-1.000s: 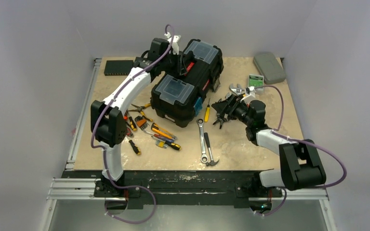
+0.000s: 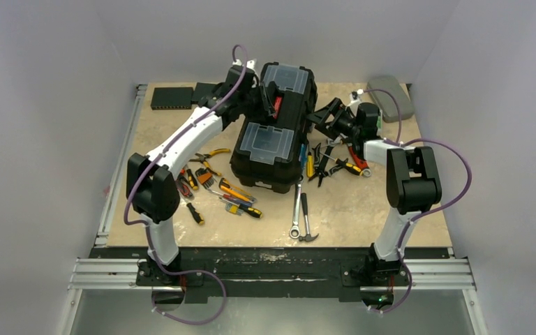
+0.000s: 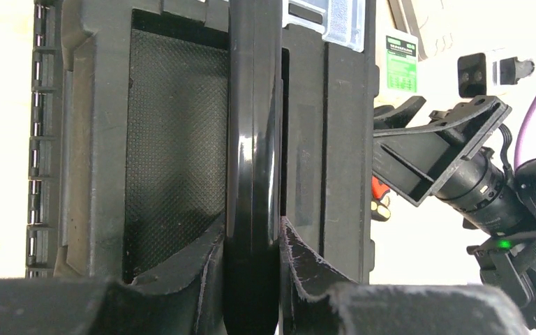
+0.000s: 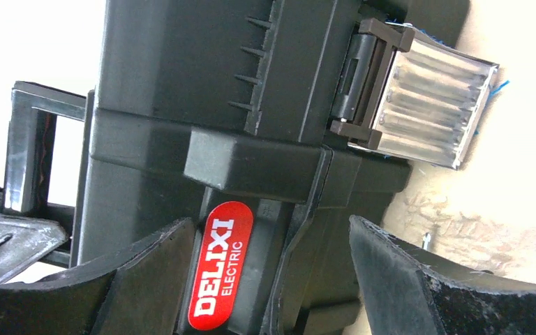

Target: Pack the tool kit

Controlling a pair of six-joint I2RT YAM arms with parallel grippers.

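The black tool box [image 2: 269,153], with clear lid panels, stands closed at the table's middle back. My left gripper is shut on the box's glossy top handle [image 3: 251,153]. My right gripper is open, its fingers facing the box's right side with the red DELIXI label [image 4: 220,265] and a latch [image 4: 352,80]. In the top view, pliers, screwdrivers and an orange utility knife [image 2: 234,190] lie left of the box; a wrench [image 2: 296,209] and a hammer [image 2: 305,216] lie in front of it.
More tools crowd the table right of the box, under my right arm. A grey case [image 2: 389,98] sits at the back right, dark flat cases [image 2: 171,98] at the back left. The front right of the table is clear.
The tool box has turned more upright in the top view and shifted slightly right. My left gripper moved forward with it. My right arm swung toward the back, to the box's right side.
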